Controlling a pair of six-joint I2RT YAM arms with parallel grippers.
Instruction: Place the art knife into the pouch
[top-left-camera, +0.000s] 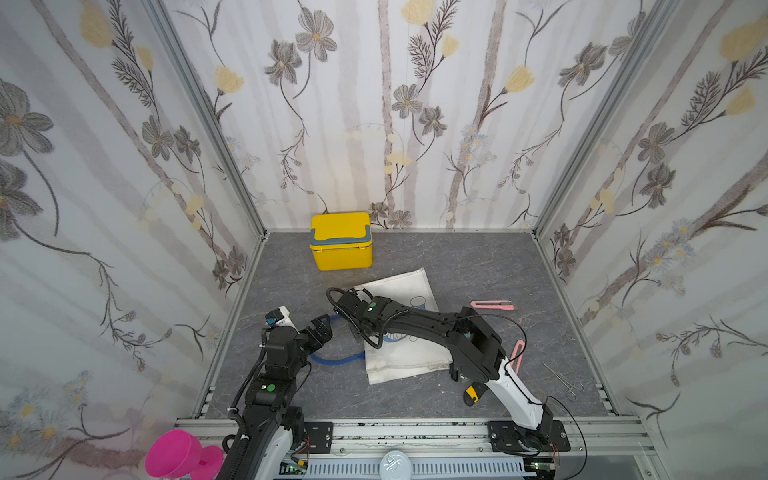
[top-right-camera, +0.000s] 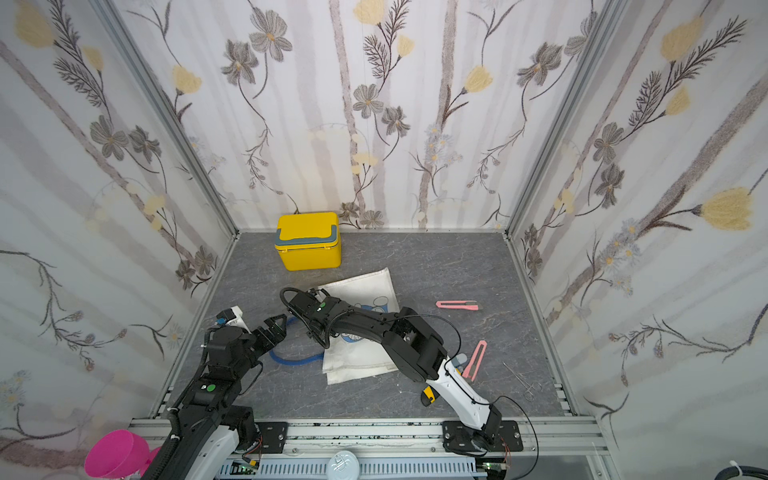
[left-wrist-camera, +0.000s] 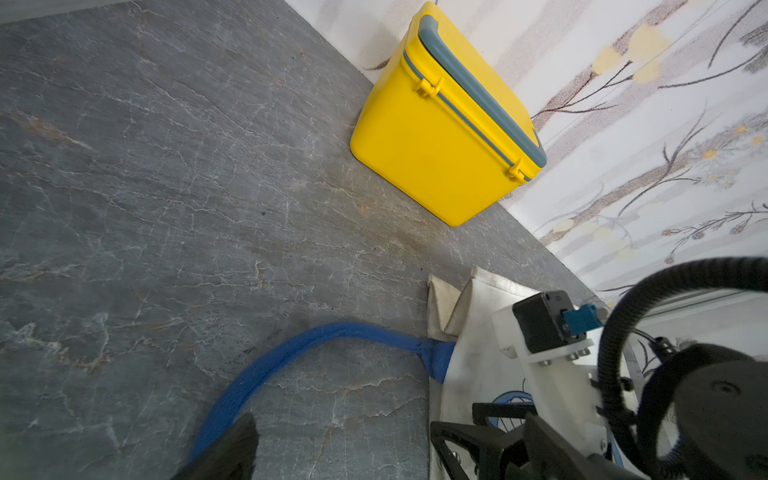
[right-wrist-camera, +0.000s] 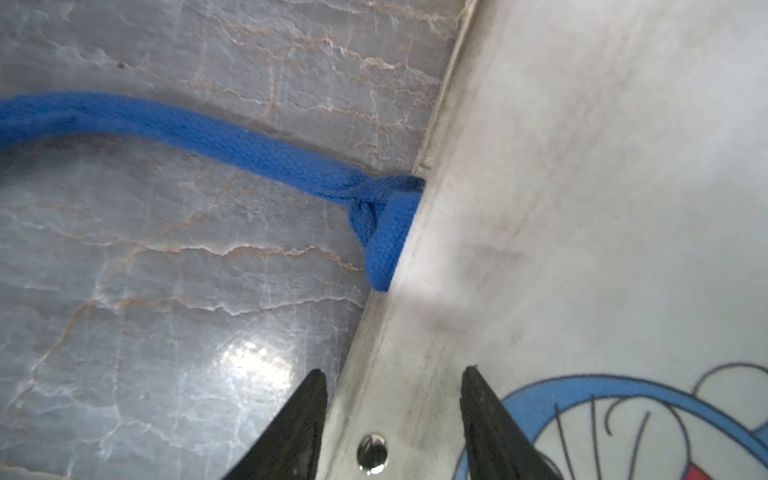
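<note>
The white pouch (top-left-camera: 404, 364), with blue straps (right-wrist-camera: 240, 148) and a blue cartoon print (right-wrist-camera: 608, 392), lies flat on the table. My right gripper is at its left edge, fingers apart, with the edge and a metal snap (right-wrist-camera: 372, 453) showing in the gap. Nothing clearly gripped shows there. Left of the pouch, my left gripper (top-left-camera: 322, 326) stands open and empty over the table. A black and yellow handled tool (top-right-camera: 429, 395), apparently the art knife, lies in front of the pouch, partly hidden by the right arm.
A yellow box (top-left-camera: 342, 244) with a grey handle stands behind the pouch. Pink tongs (top-right-camera: 457, 305), a second pink pair (top-right-camera: 474, 360) and metal scissors (top-right-camera: 520, 378) lie to the right. The back right of the table is free.
</note>
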